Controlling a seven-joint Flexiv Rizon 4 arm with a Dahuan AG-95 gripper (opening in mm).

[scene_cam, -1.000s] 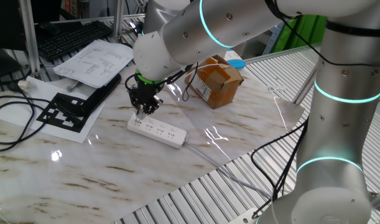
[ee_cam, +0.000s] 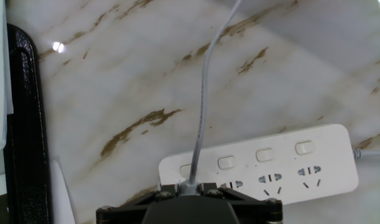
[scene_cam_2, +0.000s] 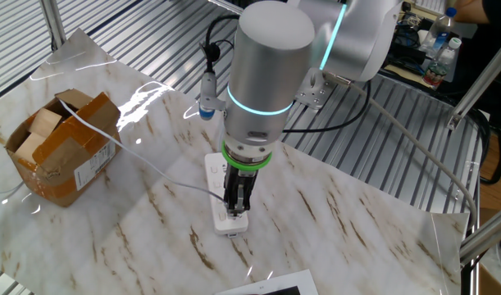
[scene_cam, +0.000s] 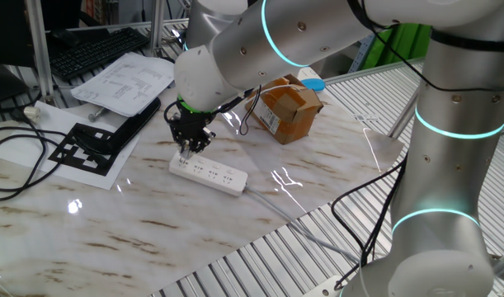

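A white power strip [ee_cam: 258, 162] with several sockets and switches lies on the marbled table. Over the socket at the end away from its own cord is my gripper, pointing down in exterior view 1. Its fingers are closed around a small grey plug [ee_cam: 188, 186], from which a thin grey cable [ee_cam: 204, 93] runs off across the wrist view. In exterior view 2 the gripper [scene_cam_2: 235, 211] stands right over the strip [scene_cam_2: 220, 221], hiding part of it. The plug's prongs are hidden, so I cannot tell how far they sit in the socket.
An open cardboard box [scene_cam: 286, 111] stands on the table, with the thin cable passing over it. Papers [scene_cam: 124, 82], a black tray-like object [scene_cam: 140, 128] and a marker sheet [scene_cam: 91, 153] lie on the table too. The table's front is clear.
The arm's wrist joint has shifted slightly left and down in exterior view 1. The fingertips stay at the same end of the strip, and the strip looks unmoved.
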